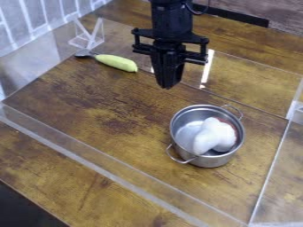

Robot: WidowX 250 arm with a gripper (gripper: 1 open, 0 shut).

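My black gripper [169,69] hangs above the table at the upper middle, fingers pointing down, with nothing between them. To its left a pale yellow-green elongated object [117,62] lies on the table beside a spoon [84,55]. At the lower right stands a metal pot [215,158] with two wire handles, holding white rounded objects [207,134].
A clear holder [87,37] stands at the back left. Transparent panels edge the wooden table [95,151] at left and right. The middle and lower left of the table are bare.
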